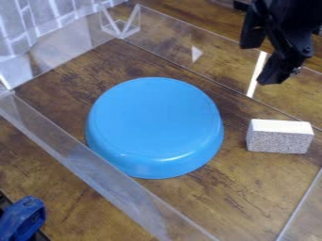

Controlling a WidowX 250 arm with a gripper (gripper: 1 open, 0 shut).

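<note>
An upside-down blue round bowl (153, 122) rests on the wooden floor of a clear-walled enclosure, in the middle of the view. To its right lies a white speckled rectangular block (280, 136). My black gripper (269, 58) hangs at the top right, above and behind the block and apart from it, open with nothing seen between its fingers.
Clear acrylic walls (88, 174) bound the area, with a white curtain at the upper left. A blue object (18, 218) sits outside at the lower left. Bare wood surrounds the bowl.
</note>
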